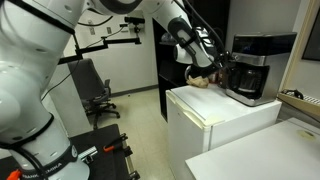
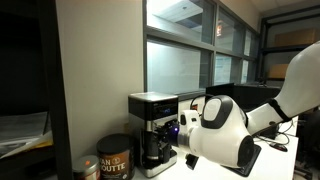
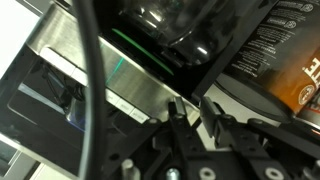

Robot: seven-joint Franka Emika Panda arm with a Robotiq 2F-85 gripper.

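Observation:
A black and steel coffee maker [image 1: 258, 72] stands on the white counter, its glass carafe [image 3: 185, 28] seen from close by in the wrist view. My gripper is open beside the machine's steel front panel [image 3: 130, 80], with nothing held between its fingers. The fingertips show near the panel's lower right edge; whether they touch it I cannot tell. In exterior view 2 the arm reaches in from the right, and the gripper partly covers the front of the coffee maker [image 2: 150, 106].
A dark, brown-banded canister [image 3: 292, 55] stands close to the gripper, seen also as a can [image 2: 115, 155] beside the machine. A smaller tin [image 2: 86, 167] is next to it. The white cabinet top [image 1: 232, 120] has something tan lying on it in front of the coffee maker.

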